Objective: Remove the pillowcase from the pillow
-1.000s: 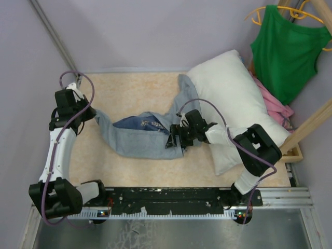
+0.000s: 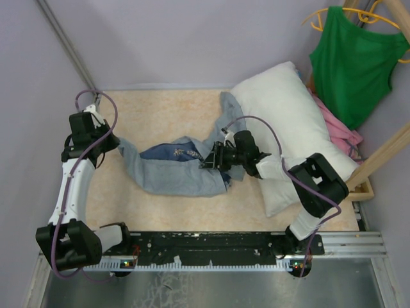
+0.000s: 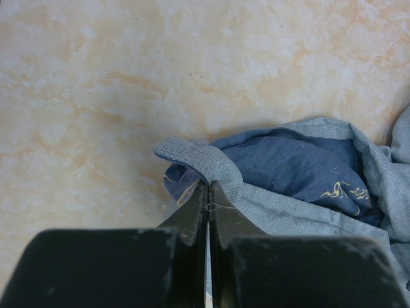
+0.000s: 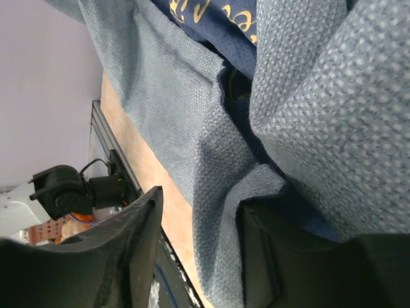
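Note:
The grey-blue pillowcase [image 2: 173,174], dark blue with yellow lettering on the exposed part [image 2: 170,152], lies crumpled across the table, off the pillow. My left gripper [image 2: 116,142] is shut on its left corner [image 3: 205,160], which is lifted with the cloth sloping down to the right. Over the case's right part, my right gripper [image 2: 211,163] has its fingers apart. A fold of grey cloth [image 4: 216,256] runs between its fingers in the right wrist view. The bare white pillow [image 2: 288,115] rests behind the right arm.
A green top [image 2: 355,67] hangs from a yellow hanger [image 2: 314,16] on a wooden rack [image 2: 384,151] at the right. Pink cloth [image 2: 339,128] lies beside the pillow. Bare table [image 2: 154,115] shows behind the pillowcase and along its front.
The right gripper has moved slightly left and toward the back over the pillowcase. The left gripper has stayed almost still with the corner in its grip; the pillow has not moved.

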